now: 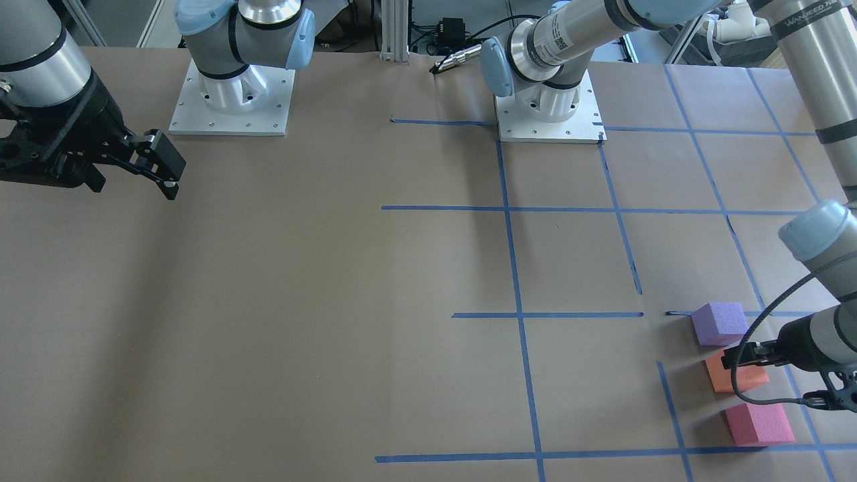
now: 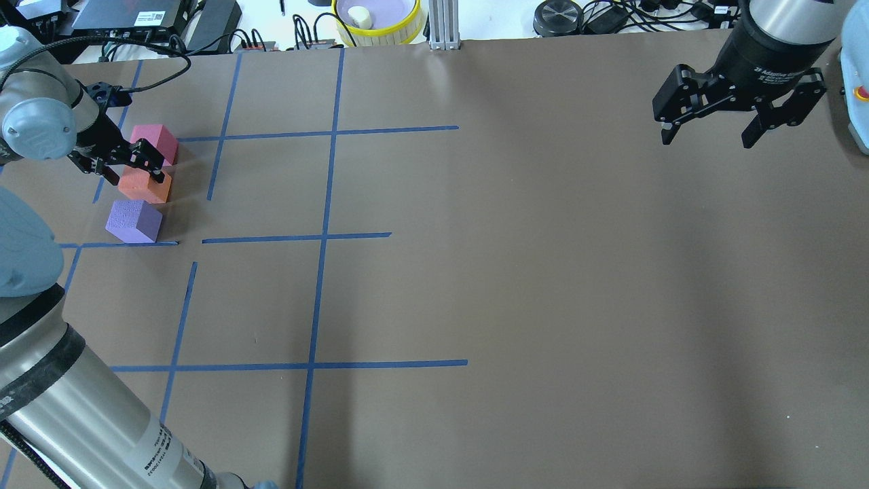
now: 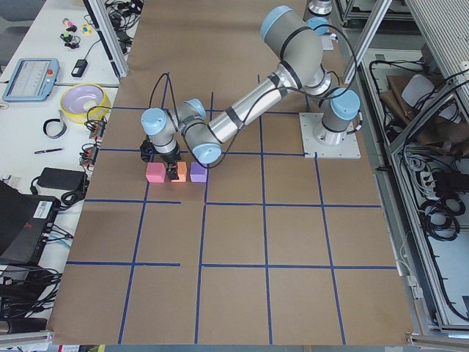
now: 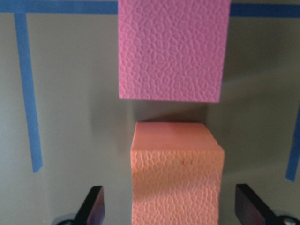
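Observation:
My gripper is open, its two fingers on either side of an orange cube (image 4: 176, 185) in the wrist view, with gaps to both sides. A pink cube (image 4: 170, 49) lies beyond the orange one. A purple cube (image 2: 134, 221) completes the row in the top view, on the other side of the orange cube. In the front view the gripper's dark housing hangs over the orange cube (image 1: 745, 377) and partly hides it.
The brown table (image 1: 321, 305) carries blue tape lines and is clear across its middle. A second black gripper (image 2: 737, 106) hangs at the top right of the top view. A yellow tub (image 3: 86, 103) sits on the side bench.

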